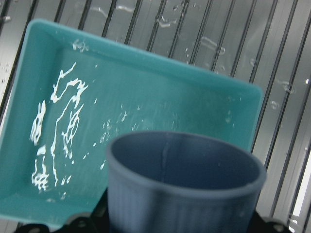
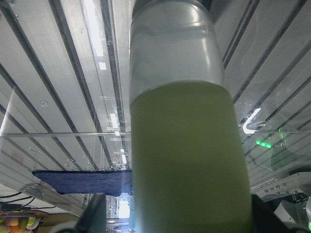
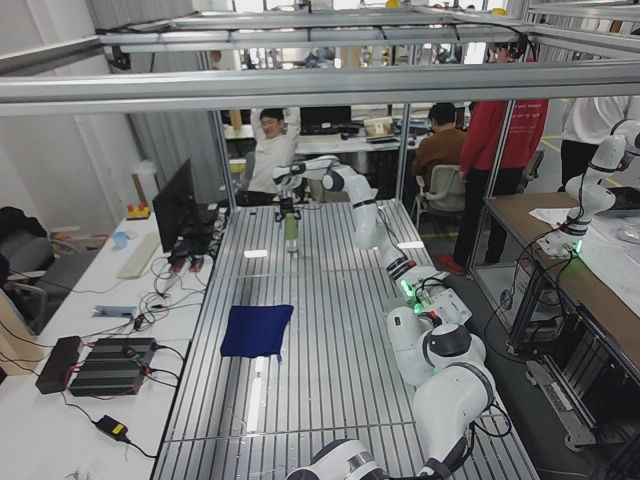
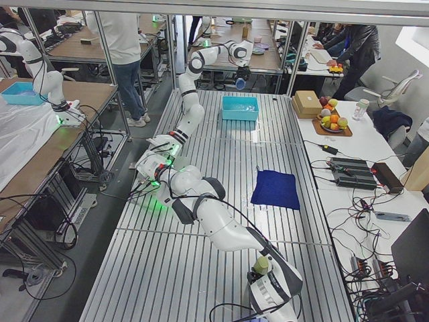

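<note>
My left gripper (image 4: 240, 75) is shut on a blue-grey cup (image 1: 185, 208), which is above a teal tray (image 4: 238, 107) with wet streaks on its floor in the left wrist view. My right gripper (image 3: 288, 210) is open around a green bottle (image 2: 189, 155) with a clear end, standing upright on the far part of the slatted table in the camera left view. A dark blue cloth (image 3: 256, 330) lies flat on the table, apart from both grippers.
Side tables hold a fruit plate (image 4: 333, 122), cardboard boxes (image 4: 306, 103), a monitor (image 3: 176, 205) and cables. Overhead frame bars surround the workspace. Much of the slatted table (image 4: 181, 268) is bare.
</note>
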